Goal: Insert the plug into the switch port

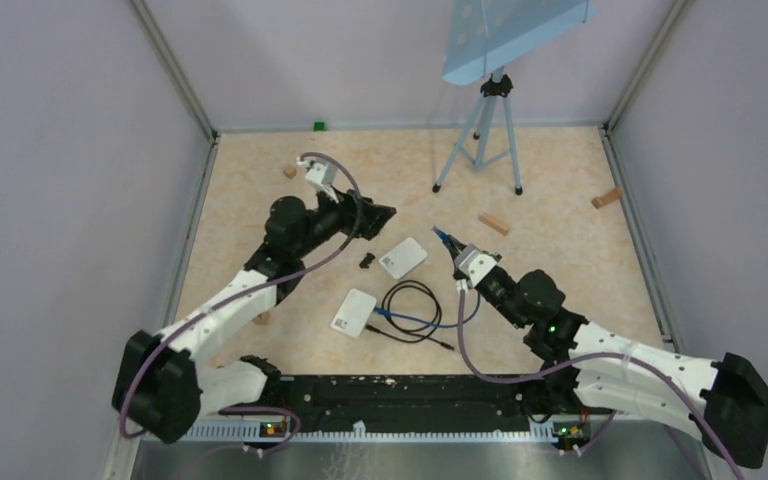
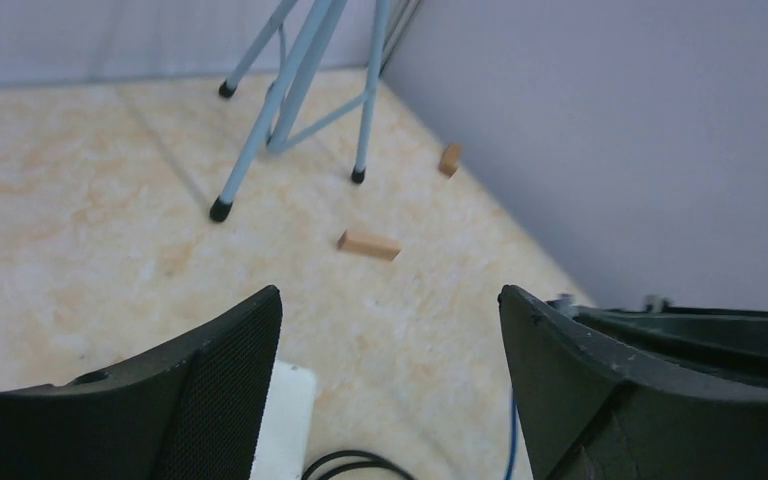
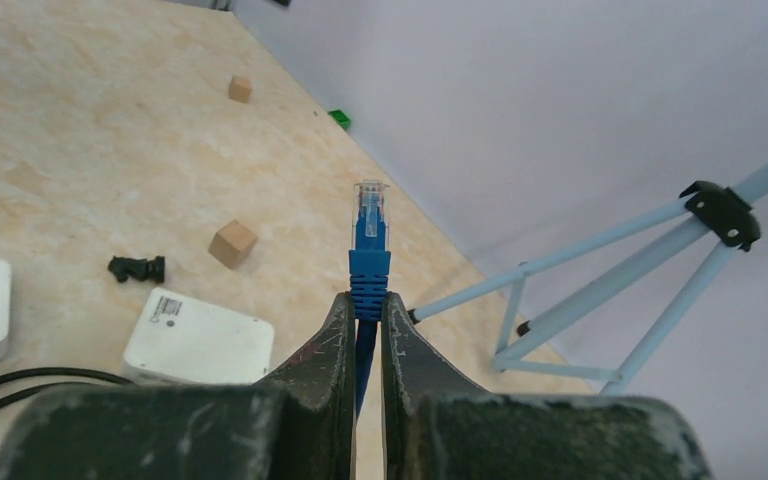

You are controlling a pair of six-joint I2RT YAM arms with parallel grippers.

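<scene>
In the right wrist view a blue cable plug with a clear tip points upward, and my right gripper is shut on its blue boot. From above, that plug sits just right of and above a white box on the table. A second white box lies nearer the front, with the blue cable and a black cable at its side. My left gripper hangs behind the first box, its fingers apart with nothing between them. Port openings do not show on either box.
Black cable lies coiled right of the second box. A small black piece sits left of the first box. Wooden blocks and a tripod stand farther back. The back left is mostly clear.
</scene>
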